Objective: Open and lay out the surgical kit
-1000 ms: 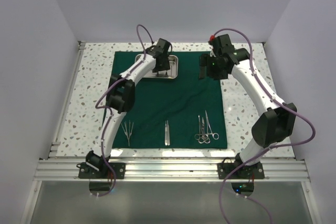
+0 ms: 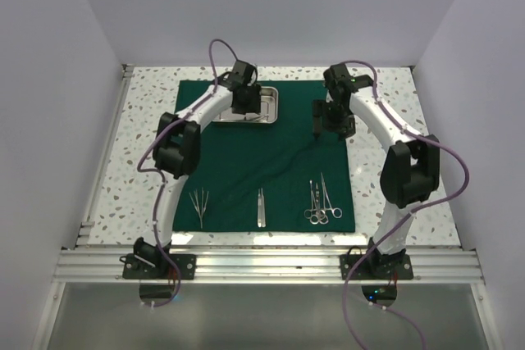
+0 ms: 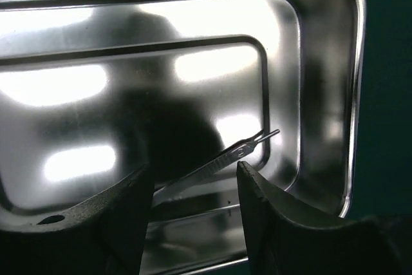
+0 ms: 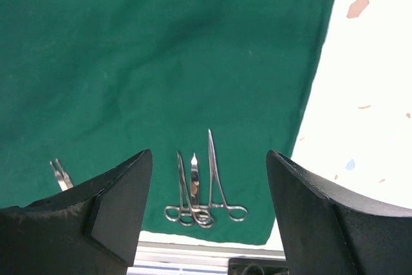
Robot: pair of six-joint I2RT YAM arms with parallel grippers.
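In the left wrist view, a slim metal scalpel handle point(image 3: 219, 163) lies slanted in the shiny steel tray point(image 3: 351, 94), near its corner. My left gripper stands open above it, fingertips to either side of the handle in that view and nothing visibly held. From above, that gripper covers part of the tray point(image 2: 276, 106) at the back of the green cloth. Over the cloth's back right part, my right gripper is open and empty. Ring-handled instruments point(image 2: 322, 206), tweezers point(image 2: 261, 209) and several thin tools point(image 2: 199, 205) lie along the cloth's front.
Bare green cloth point(image 2: 246, 161) fills the middle, between the tray and the front row of tools. The speckled table point(image 2: 394, 88) shows around it. A metal rail point(image 2: 271, 260) runs along the front edge, and walls enclose the sides and back.
Over the tray, my left gripper has shifted a little to the left. The right arm has moved slightly toward the front and left. The tools on the cloth have stayed in place.
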